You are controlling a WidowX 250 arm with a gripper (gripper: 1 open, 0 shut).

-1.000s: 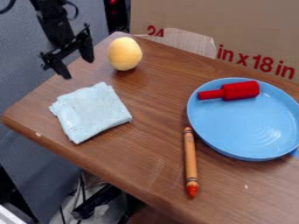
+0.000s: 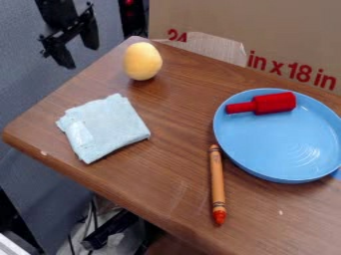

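Observation:
The black gripper (image 2: 71, 46) hangs at the top left, past the table's left edge, its two fingers apart with nothing seen between them. To its right a yellow rounded object (image 2: 143, 62) sits on the wooden table. A folded pale cloth (image 2: 103, 127) lies at the left, an orange crayon (image 2: 217, 185) lies upright in view at the front right, and a red cylinder with a handle (image 2: 270, 103) rests on a blue plate (image 2: 277, 151).
A large cardboard box (image 2: 253, 30) stands behind the table (image 2: 154, 189). The middle of the tabletop between cloth, yellow object and plate is clear.
The gripper has moved up and to the left, away from the yellow object and the cloth. The objects on the table have not moved.

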